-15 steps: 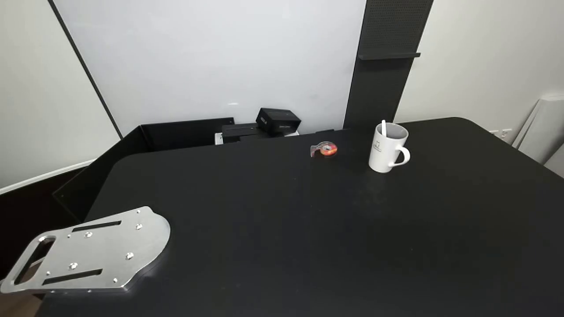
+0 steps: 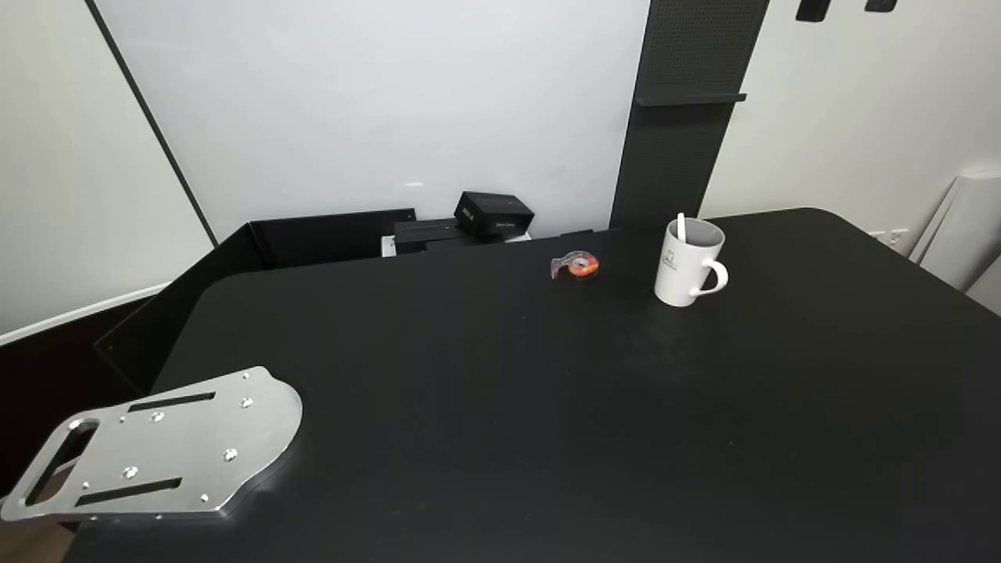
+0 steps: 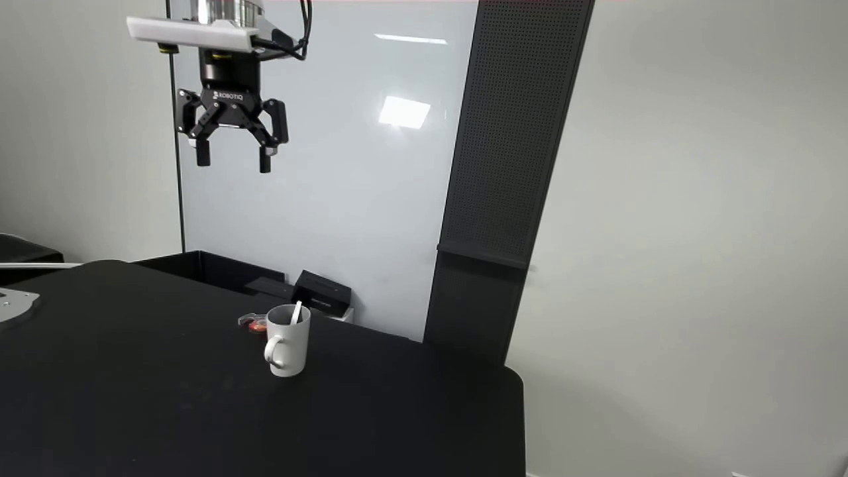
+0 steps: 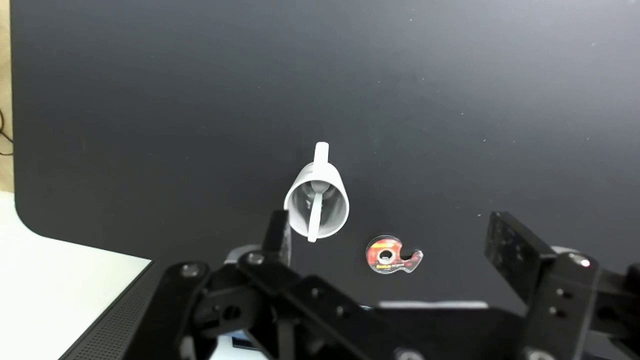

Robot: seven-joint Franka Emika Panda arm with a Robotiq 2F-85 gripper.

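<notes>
A white mug (image 2: 682,272) with a small print stands upright near the back of the black table, a white spoon (image 2: 681,228) leaning inside it. To its left in exterior view 1 lies a clear tape dispenser (image 2: 583,264) with a red-orange roll. High above the table, my gripper (image 3: 234,158) points down, open, with empty space between its fingers. From the wrist, the mug (image 4: 316,204) appears near the left finger (image 4: 277,237), its spoon (image 4: 315,216) crossing the opening; the tape dispenser (image 4: 387,254) shows between the fingers, well below them.
A silver metal plate (image 2: 188,436) is at the table's left edge. Behind the back edge sit a black box (image 2: 494,215) and a dark tray (image 2: 328,236). Most of the black tabletop (image 2: 525,413) is bare.
</notes>
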